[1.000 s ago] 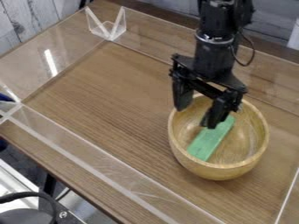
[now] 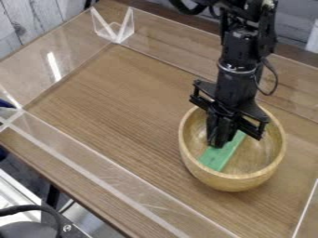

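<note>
My black gripper (image 2: 218,135) reaches down from the top of the camera view into a round tan bowl (image 2: 263,165), its tip low over the bowl's left-middle part. A green bar-like object (image 2: 214,158) lies diagonally in the bowl, directly at and below the gripper's tip, which covers its upper part. The gripper looks shut; whether it touches the green object cannot be told.
A wooden table (image 2: 106,112) has wide clear room left of the bowl. A small white wire-like holder (image 2: 114,26) stands at the upper left. Black parts and cables sit at the lower-left edge.
The gripper has moved from over the back of the bowl down and forward to the green object, now covering part of it. The bowl has stayed in place.
</note>
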